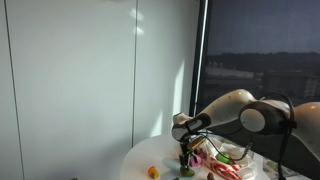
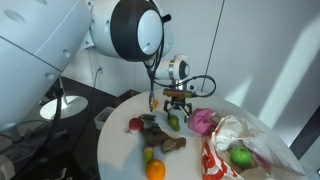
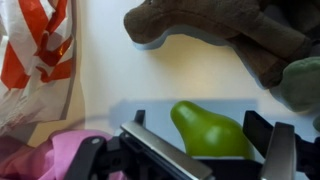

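Note:
A green pear (image 3: 210, 132) lies on the white table, between the spread fingers of my gripper in the wrist view. The fingers stand open, one finger on each side of the pear, and its lower end is hidden by the gripper. From exterior view 2, the gripper (image 2: 178, 106) points down at the pear (image 2: 174, 123). Exterior view 1 shows the gripper (image 1: 186, 158) low over the table, close to the pear (image 1: 187, 172).
Pink cloth (image 2: 203, 122) and a red-and-white plastic bag (image 2: 220, 145) with a green round item (image 2: 240, 156) lie beside the pear. A brown plush thing (image 2: 168, 141), an orange (image 2: 155, 169) and a red round item (image 2: 136, 124) are nearby. The table's left front is clear.

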